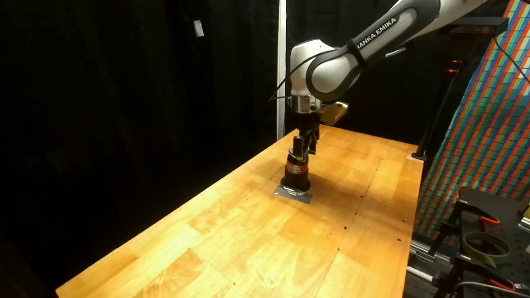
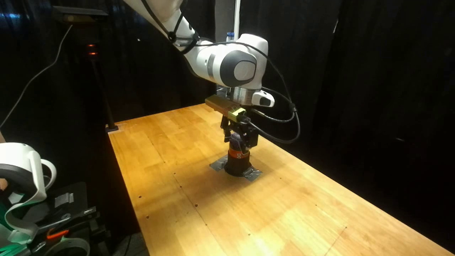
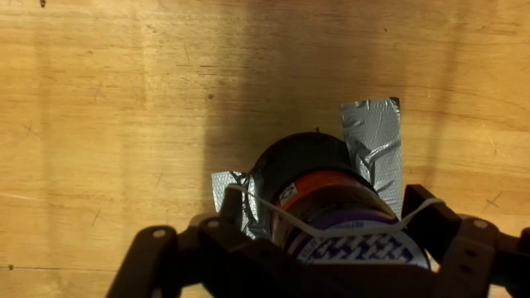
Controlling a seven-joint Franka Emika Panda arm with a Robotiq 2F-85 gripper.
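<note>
A jar [image 1: 296, 168] with an orange label band and a purple-rimmed lid [image 3: 357, 246] stands upright in a round black base [image 2: 237, 166]. Strips of grey tape [image 3: 375, 144] hold that base to the wooden table. My gripper points down over the jar and is open, its two fingers spread to either side of the lid in the wrist view. Whether a finger touches the jar, I cannot tell. A pale band stretches taut from one finger to the other, bent where it presses on the lid. The lid's near part is hidden by the gripper body.
The wooden table [image 1: 238, 243] is bare around the taped base. Black curtains [image 1: 149, 99] hang close beside it. A dark cart [image 1: 497, 218] with clamps and a tape roll [image 1: 485, 247] stands off the table's side.
</note>
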